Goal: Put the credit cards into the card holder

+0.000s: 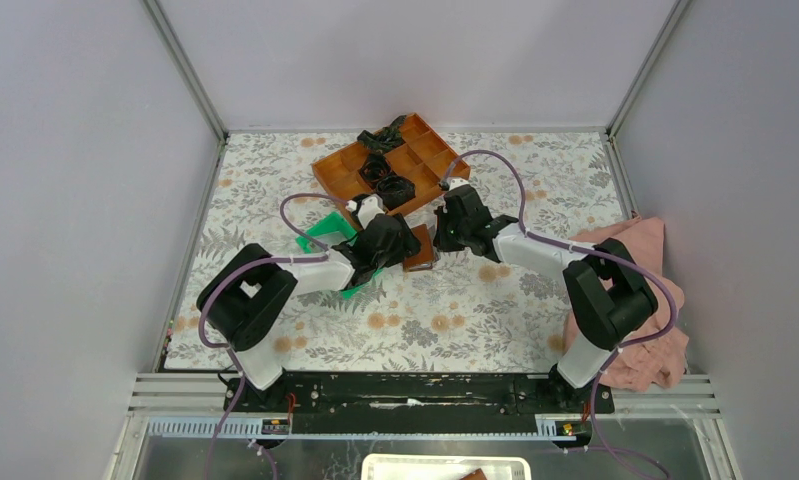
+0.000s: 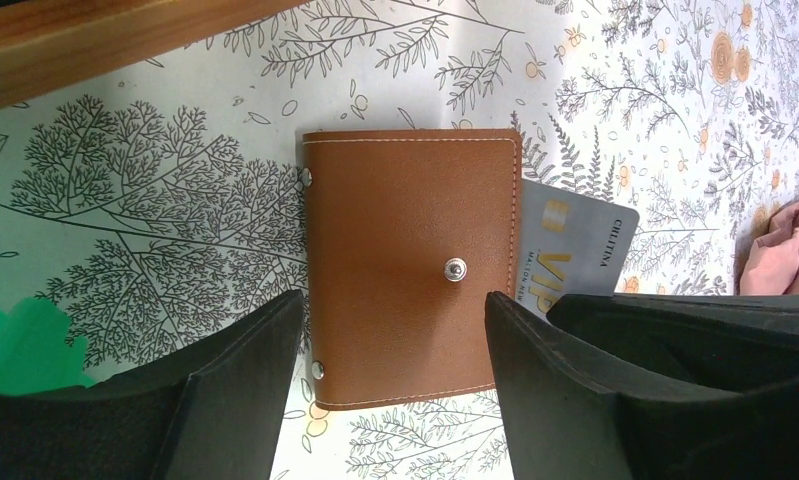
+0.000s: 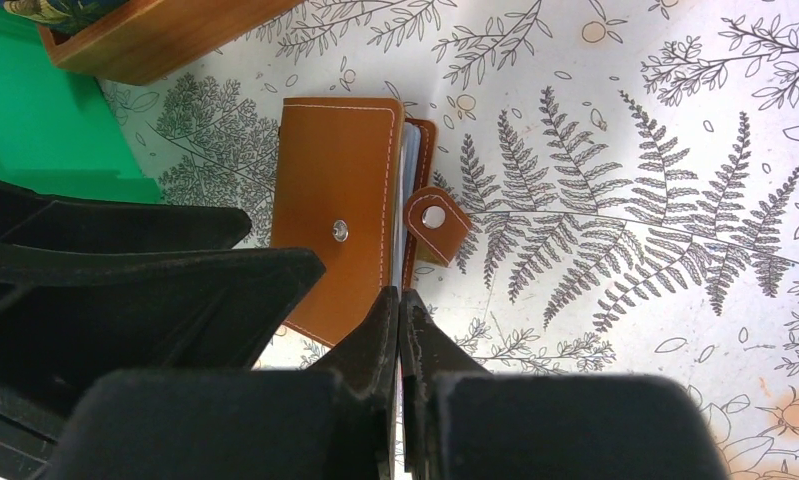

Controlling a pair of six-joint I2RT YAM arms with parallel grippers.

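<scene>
The brown leather card holder (image 2: pixel 405 220) lies with its cover folded over, beneath my left gripper. My left fingers stand open on either side of it, with nothing clamped. From the holder's right side a grey VIP card (image 2: pixel 585 235) sticks out at a slant, its lower part hidden by my right gripper's finger. In the right wrist view, my right gripper is shut at the holder's (image 3: pixel 330 190) open edge; a thin pale card edge runs between its fingertips. The strap with its snap (image 3: pixel 437 222) lies loose beside that edge.
A wooden divided tray (image 1: pixel 430 150) with dark items stands behind the holder. The green tray (image 1: pixel 325 230) is close by on the left. Pink cloth (image 1: pixel 645 350) lies at the far right, and a white tray (image 1: pixel 445 466) sits at the front. The table's front middle is clear.
</scene>
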